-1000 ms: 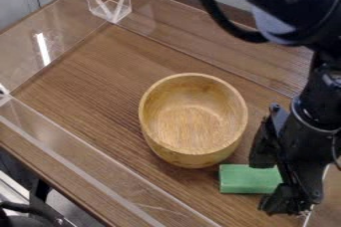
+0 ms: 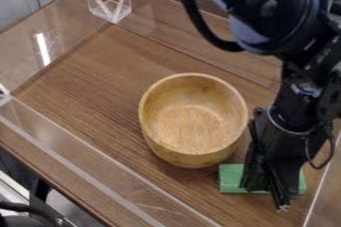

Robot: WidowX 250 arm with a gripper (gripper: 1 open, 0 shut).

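A green block lies on the wooden table at the bottom right, just beside a round wooden bowl. My black gripper is low over the block, covering much of its middle; its fingertips are dark and bunched, and I see nothing clearly held between them. The bowl is empty.
A clear plastic holder stands at the back left. The wooden table is bare to the left of the bowl. Clear strips run along its left and front edges.
My gripper has moved left over the green block, so that more of the block's middle is now hidden. The bowl has stayed put.
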